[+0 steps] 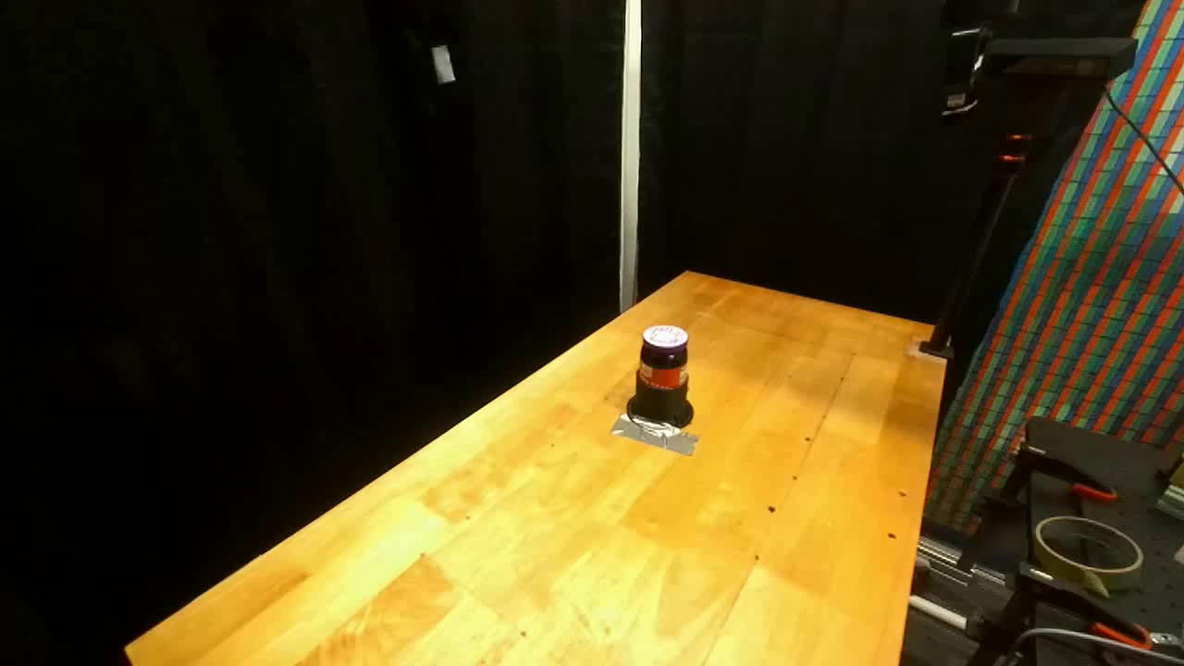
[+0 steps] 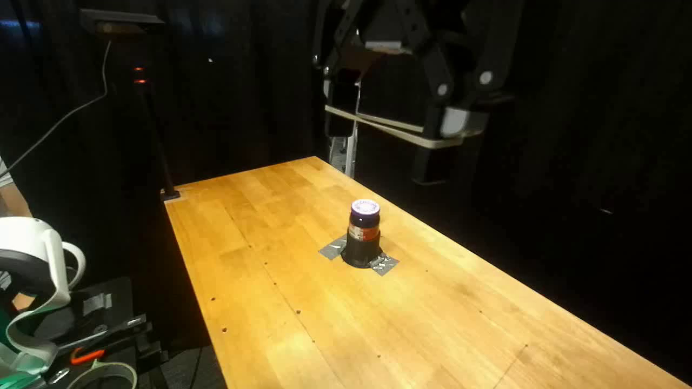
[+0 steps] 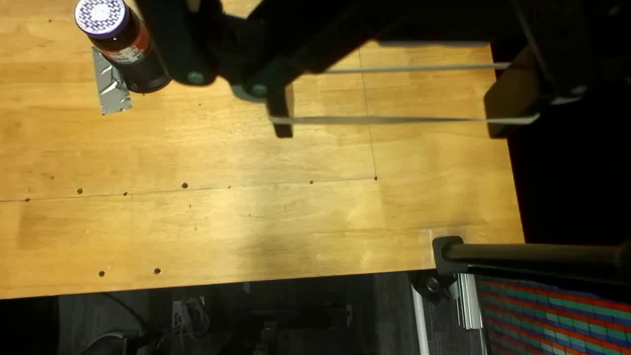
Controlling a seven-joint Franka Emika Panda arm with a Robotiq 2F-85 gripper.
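Note:
A dark jar with a white, purple-edged patterned lid and a red-orange label stands upright on the wooden table. Its lower part sits in a black round holder, held down with grey tape. My gripper hangs well above the tabletop in exterior view 2, fingers wide apart, with a pale rubber band stretched across its fingers. From the wrist, the gripper has only the band and bare table below the gap, while the jar appears off to the upper left, clear of the fingers. Exterior view 1 shows only part of the gripper, at the upper right.
The wooden table is otherwise bare. A thin dark stand rises at its far corner. Beside the table is a dark side surface with a tape roll and orange-handled clamps. Black curtains hang behind.

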